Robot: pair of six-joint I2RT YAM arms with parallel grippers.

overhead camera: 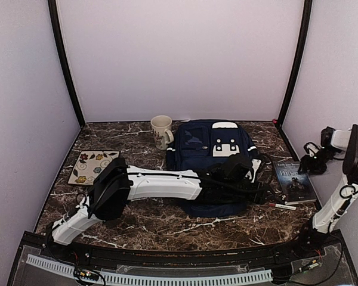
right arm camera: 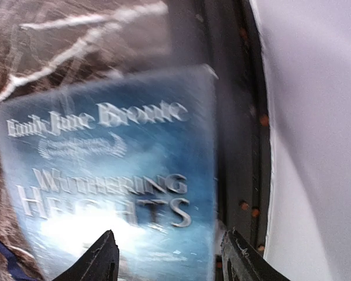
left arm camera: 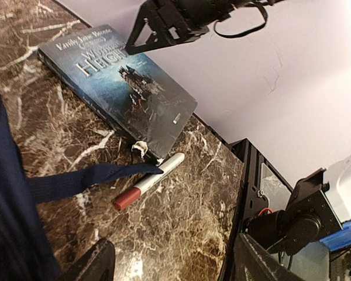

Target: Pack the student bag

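Note:
The navy backpack (overhead camera: 194, 143) lies in the middle of the table, partly hidden under my left arm. My left gripper is over the bag's right side, its fingers apart and nothing between them. Ahead of it a red-and-white marker (left arm camera: 158, 181) lies by the book's near corner, a dark strap (left arm camera: 82, 180) reaching across to it. The Wuthering Heights book (overhead camera: 296, 185) lies flat at the right edge, cover up. Beside the book's right edge, near the wall, is my right gripper (overhead camera: 307, 162); its fingers are apart and empty, with the cover below (right arm camera: 117, 158).
A white mug (overhead camera: 161, 131) stands behind the bag's left corner. On the far left lies a flower-patterned board (overhead camera: 90, 167), partly behind my left arm. The right wall (overhead camera: 331, 89) stands close to the book. Bare marble shows at the front.

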